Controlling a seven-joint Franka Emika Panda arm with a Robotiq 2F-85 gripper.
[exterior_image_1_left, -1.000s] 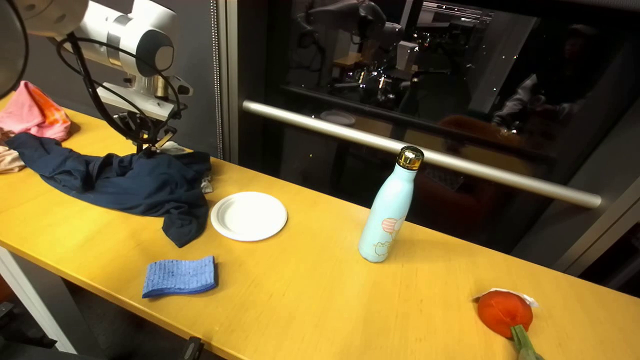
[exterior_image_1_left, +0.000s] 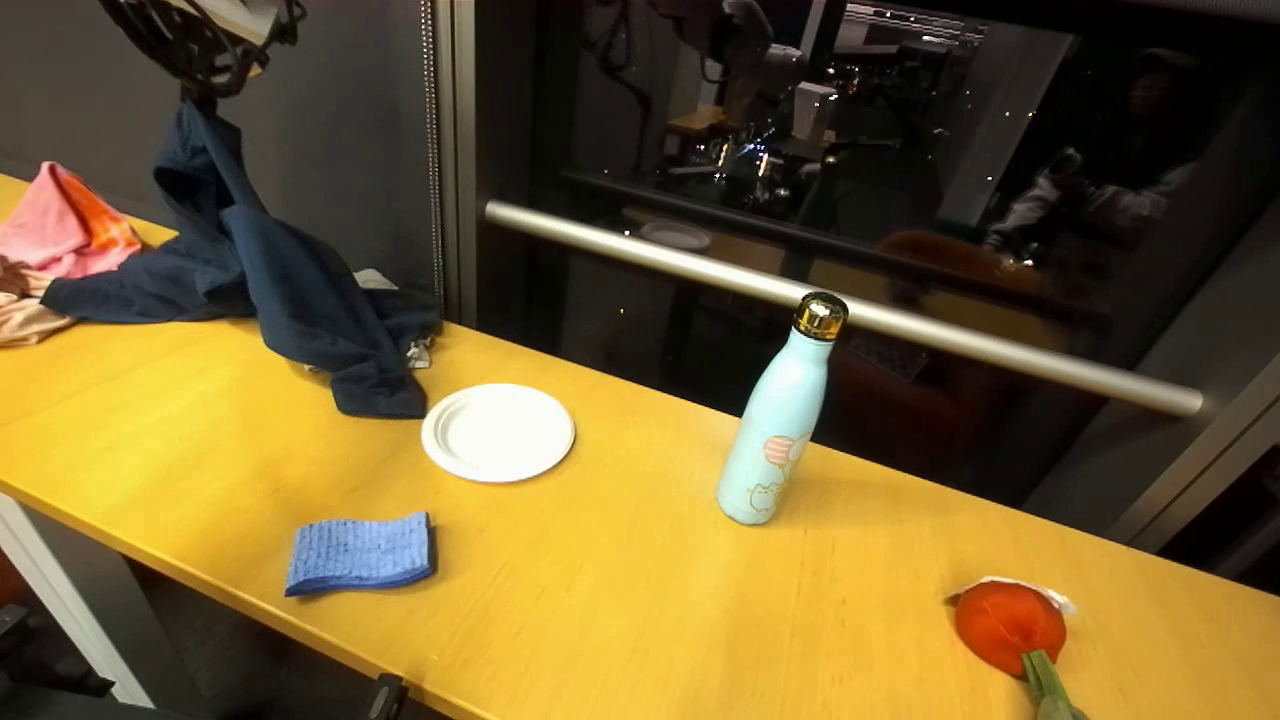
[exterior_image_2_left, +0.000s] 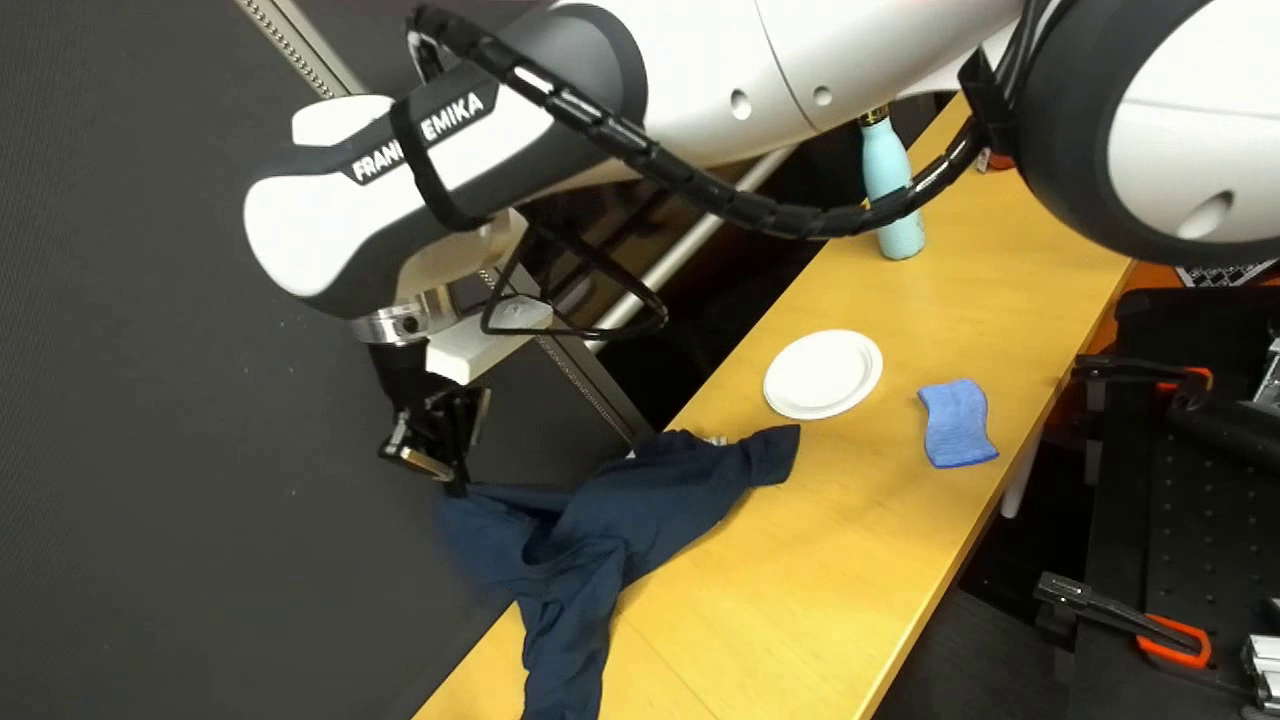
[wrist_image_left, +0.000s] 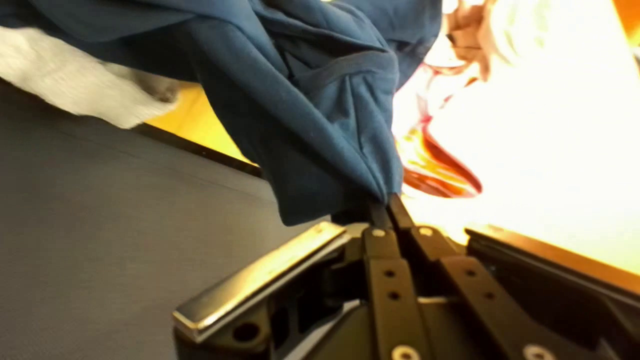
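A dark navy garment (exterior_image_1_left: 270, 264) hangs from my gripper (exterior_image_2_left: 453, 480) at the left end of the table, its lower folds and sleeves still resting on the wood. In the wrist view the two fingers are closed together, and a pinched bit of the blue cloth (wrist_image_left: 354, 138) runs up to the tips of the gripper. Exterior view 2 shows the garment (exterior_image_2_left: 624, 516) stretched from the fingertips down across the table. Folds hide most of its shape.
Pink and orange cloth (exterior_image_1_left: 72, 228) lies at the far left. A white plate (exterior_image_1_left: 499, 433), a blue sponge cloth (exterior_image_1_left: 360, 553), a mint bottle (exterior_image_1_left: 780, 420) and a red item (exterior_image_1_left: 1010, 626) stand apart on the table (exterior_image_1_left: 600, 600). Behind rises a dark wall. The table's middle front is free.
My gripper has risen and shifted left, drawing the navy garment up off the table in part. Its near end has pulled back from beside the sponge cloth.
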